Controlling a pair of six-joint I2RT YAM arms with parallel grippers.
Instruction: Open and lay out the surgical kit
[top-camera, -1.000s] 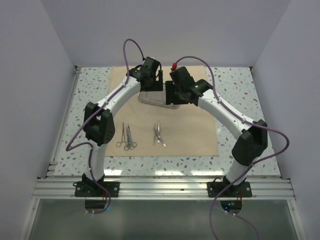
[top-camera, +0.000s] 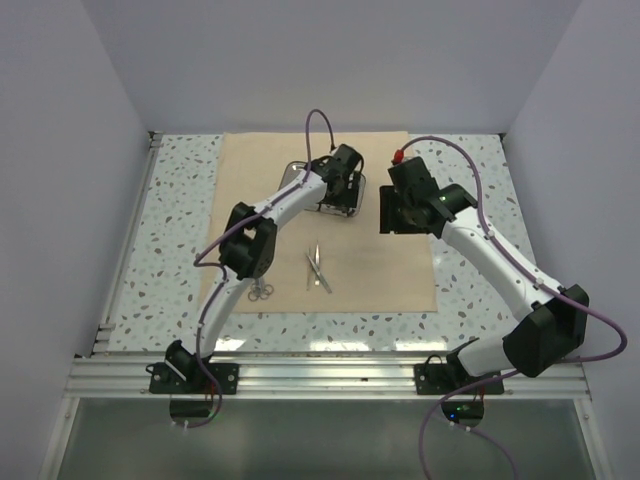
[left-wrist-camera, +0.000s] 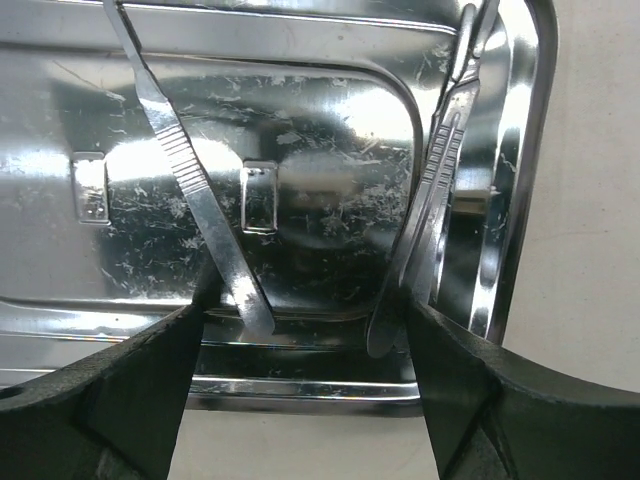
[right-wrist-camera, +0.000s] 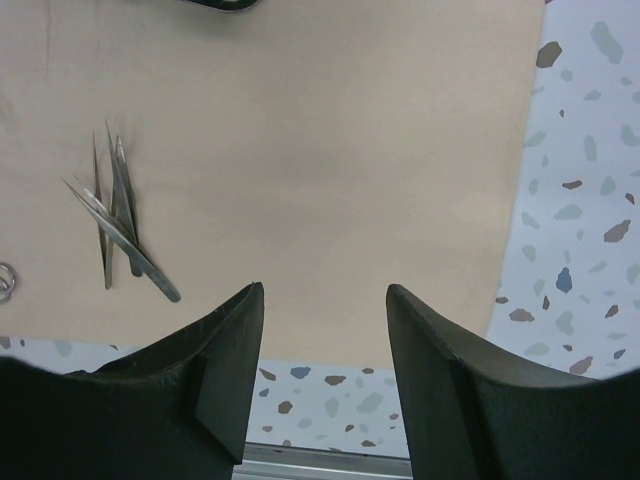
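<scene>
The steel tray (left-wrist-camera: 120, 250) lies at the back of the beige cloth (top-camera: 380, 280). In the left wrist view two scalpel handles (left-wrist-camera: 437, 160) lie bunched along its right side, another handle (left-wrist-camera: 205, 210) slants across its middle. My left gripper is over the tray with fingers apart, tips close around the lower ends of the right-side handles and the middle one. My right gripper stands open above the cloth right of the tray, nothing between its fingers.
Several tweezers (right-wrist-camera: 128, 240) lie on the front middle of the cloth, with scissors (top-camera: 262, 291) to their left. The cloth's right part is clear; speckled table (right-wrist-camera: 580, 200) borders it.
Both arms have moved to the right: the left gripper further over and down onto the tray, the right one away from the tray to over the cloth's right side.
</scene>
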